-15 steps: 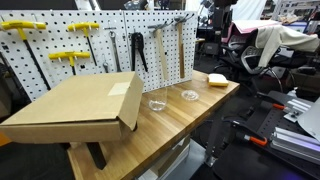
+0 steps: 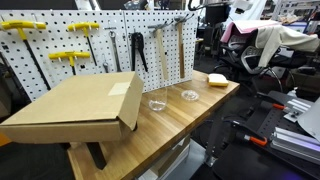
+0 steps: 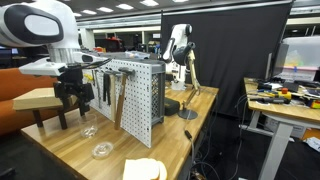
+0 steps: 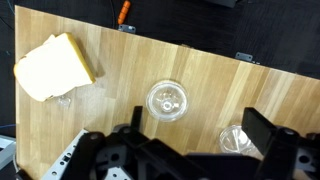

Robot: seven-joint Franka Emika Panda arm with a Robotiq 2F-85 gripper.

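My gripper stands open over the wooden table, its dark fingers wide apart with nothing between them. In the second exterior view the gripper (image 3: 76, 88) hangs at the left, above the tabletop. Below it are a clear glass cup (image 3: 88, 130) and a flat round clear dish (image 3: 102, 150). From the wrist, the dish (image 4: 166, 100) lies near the middle and the cup (image 4: 236, 140) to the right, partly behind a finger. A soft-looking yellow and white item (image 4: 53, 67), perhaps a sponge or cloth, rests at the left.
A brown cardboard box (image 2: 80, 105) sits raised at the table's near end. A white pegboard (image 2: 150, 58) with hanging tools stands along the back. The table's front edge is close to the dish.
The part of the arm showing at the top of exterior view 1 has shifted slightly. The cup, the dish, the yellow and white item and the box have not moved.
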